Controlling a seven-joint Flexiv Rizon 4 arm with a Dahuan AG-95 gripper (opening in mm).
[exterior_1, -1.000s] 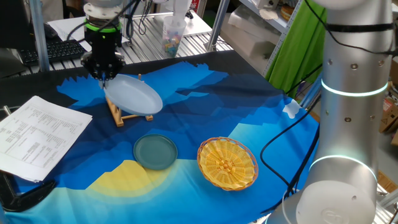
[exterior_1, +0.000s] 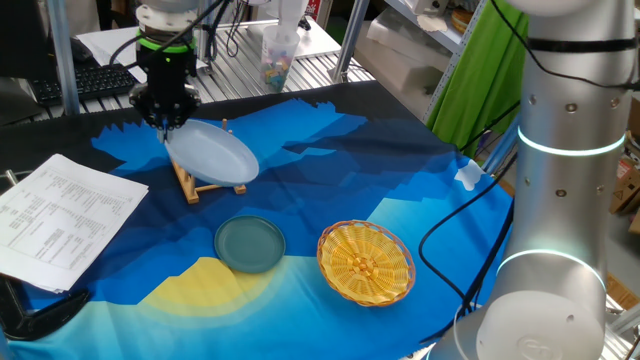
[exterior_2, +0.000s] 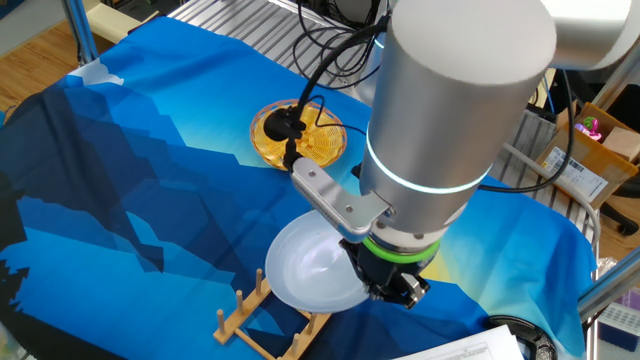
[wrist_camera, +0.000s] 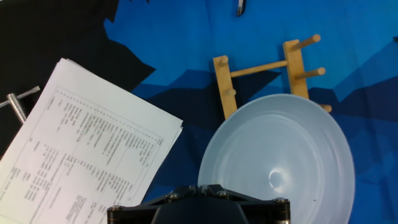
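A pale blue-grey plate (exterior_1: 213, 153) is held tilted by its edge, with my gripper (exterior_1: 166, 128) shut on the rim. Below and behind it stands a wooden dish rack (exterior_1: 190, 188) with short pegs. From the wrist view, the plate (wrist_camera: 280, 162) fills the lower right and overlaps the near part of the rack (wrist_camera: 258, 68). Whether the plate touches the rack cannot be told. In exterior view 2 the plate (exterior_2: 315, 262) covers one end of the rack (exterior_2: 232, 320); the fingertips are mostly hidden there.
A dark green plate (exterior_1: 250, 244) lies flat on the blue cloth, with a yellow wicker basket (exterior_1: 366, 263) to its right. Printed papers (exterior_1: 68, 218) lie at the left, beside a black clamp (exterior_1: 35, 310). Open cloth stretches to the right of the rack.
The held plate has shifted very slightly, its far edge a little to the left of where it was. The gripper stays on its rim, and the rack and other things stand still.
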